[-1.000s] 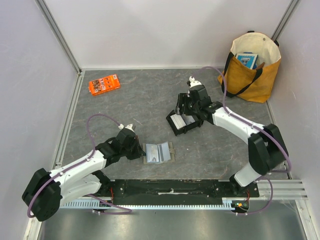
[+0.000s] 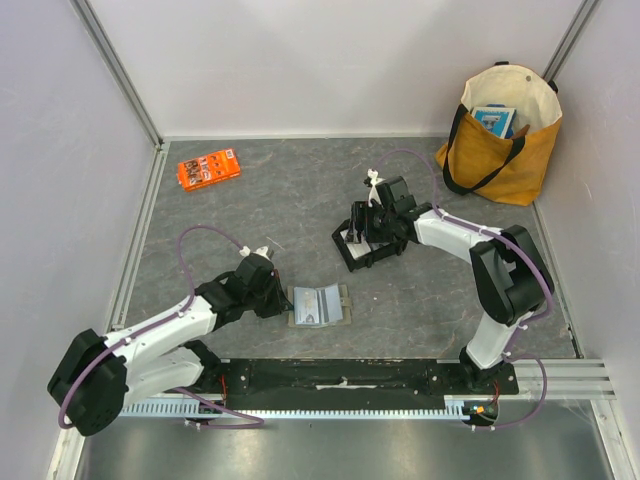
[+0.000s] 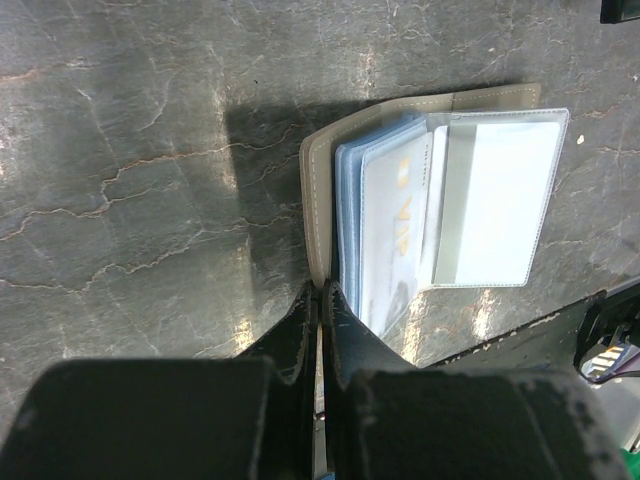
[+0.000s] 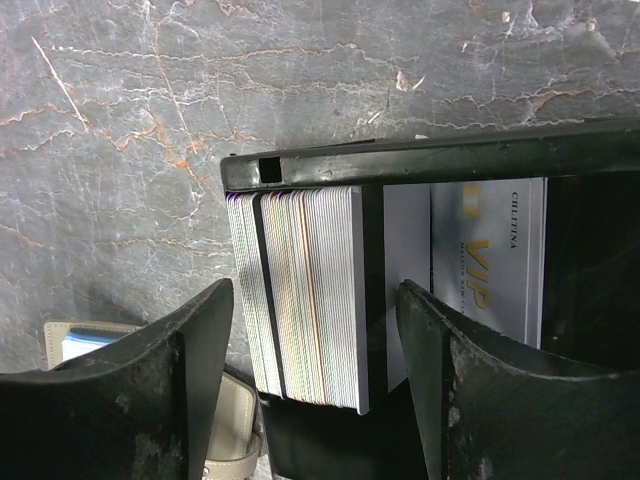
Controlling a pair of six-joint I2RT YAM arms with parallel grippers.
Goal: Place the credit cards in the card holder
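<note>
The open card holder (image 2: pixel 318 305) lies at the front centre, its clear sleeves showing in the left wrist view (image 3: pixel 496 200). My left gripper is shut at its left edge; whether the edge is between the fingertips is unclear. A black box (image 4: pixel 420 150) holds a stack of cards on edge (image 4: pixel 300 290) and a grey VIP card (image 4: pixel 485 250). My right gripper is over it, open, its fingers either side of the stack.
An orange packet (image 2: pixel 208 168) lies at the back left. A yellow bag (image 2: pixel 510 150) stands at the back right. The middle left of the table is clear.
My right gripper has moved a little left and down onto the cards in the box. The left arm has barely moved.
</note>
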